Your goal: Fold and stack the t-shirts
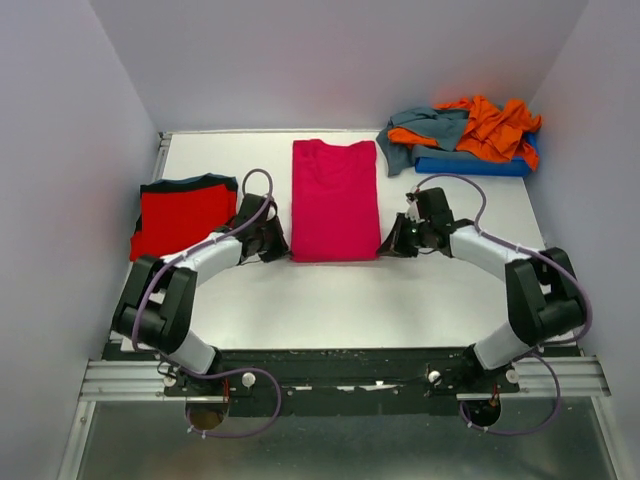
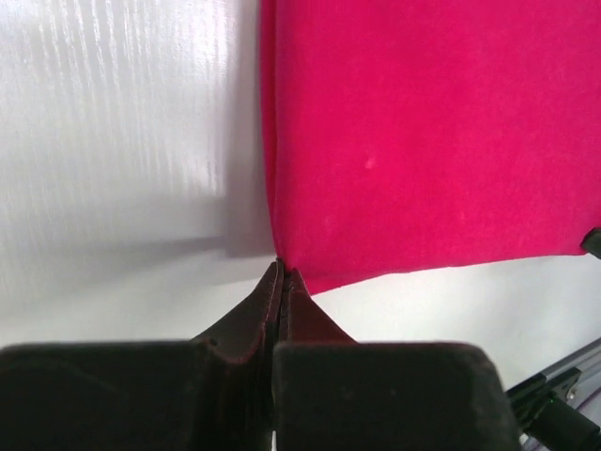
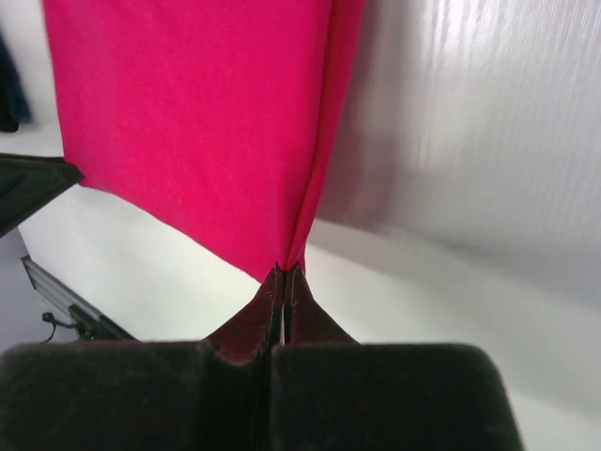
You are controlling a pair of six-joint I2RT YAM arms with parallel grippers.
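Observation:
A pink t-shirt (image 1: 335,200), folded into a long rectangle, lies flat in the middle of the white table. My left gripper (image 1: 285,253) is shut on its near-left corner, and in the left wrist view the cloth's edge runs into the closed fingertips (image 2: 287,272). My right gripper (image 1: 386,250) is shut on the near-right corner, where the fabric gathers between the fingertips in the right wrist view.
A red folded shirt (image 1: 183,220) lies on dark cloth at the left. A blue bin (image 1: 470,168) with a heap of orange and teal shirts (image 1: 490,130) stands at the back right. The near part of the table (image 1: 330,310) is clear.

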